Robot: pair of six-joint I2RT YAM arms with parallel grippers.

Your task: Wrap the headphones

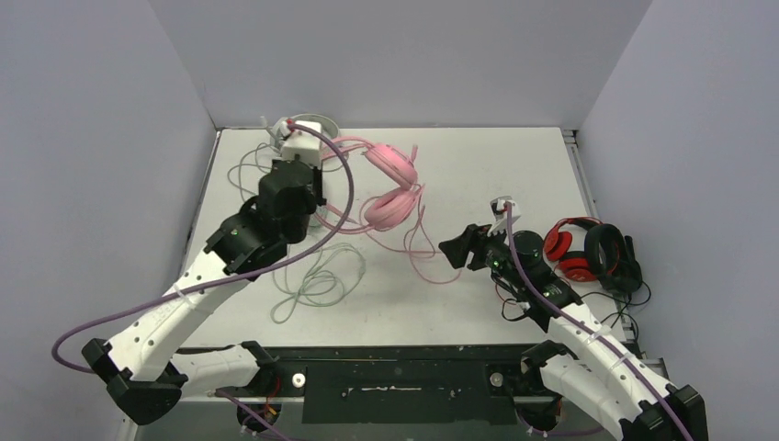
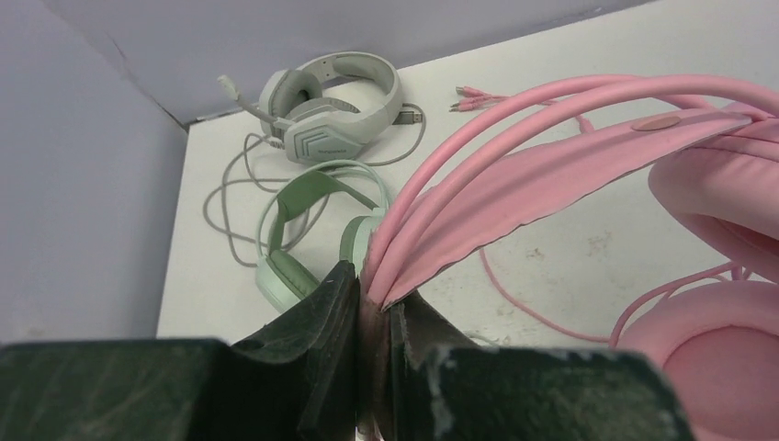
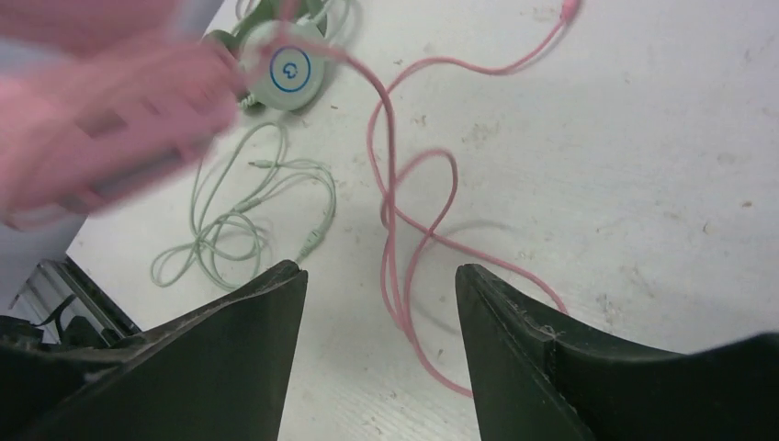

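The pink headphones (image 1: 389, 208) hang from my left gripper, which is shut on their headband (image 2: 570, 175). In the left wrist view both ear cups are off to the right. Their pink cable (image 3: 390, 211) hangs down and trails in loose loops on the table. My right gripper stands apart to the right of the headphones, its fingers open. No cable passes between its tips that I can make out; the pink strands lie beyond them.
Grey headphones (image 2: 335, 110) and green headphones (image 2: 294, 197) lie at the back left. A green cable (image 1: 321, 280) is coiled front left. Black-red headphones (image 1: 588, 248) sit at the right edge. The white table's back right is free.
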